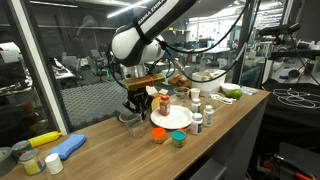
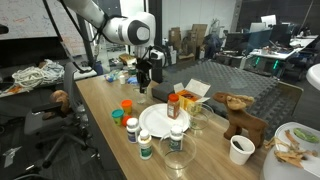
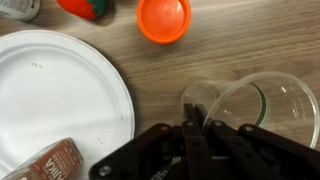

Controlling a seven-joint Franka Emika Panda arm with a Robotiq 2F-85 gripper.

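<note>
A clear cup (image 3: 285, 100) fills the right of the wrist view, its see-through wall passing close to my gripper. The two dark fingers are near each other at the cup's rim; whether they touch the wall cannot be made out. In exterior view 1 my gripper (image 1: 138, 110) is low over the wooden table, right at the clear cup (image 1: 132, 123). From the other side, in exterior view 2, the gripper (image 2: 143, 90) partly hides that cup.
A white plate (image 3: 105, 110) with a brown-labelled bottle (image 3: 55, 160) lies left of the cup in the wrist view. An orange cup (image 3: 164, 18) is close by. Several white bottles (image 1: 196, 123) stand beyond the plate. Table (image 1: 105, 150) with several cans and tubs on it extends to the left.
</note>
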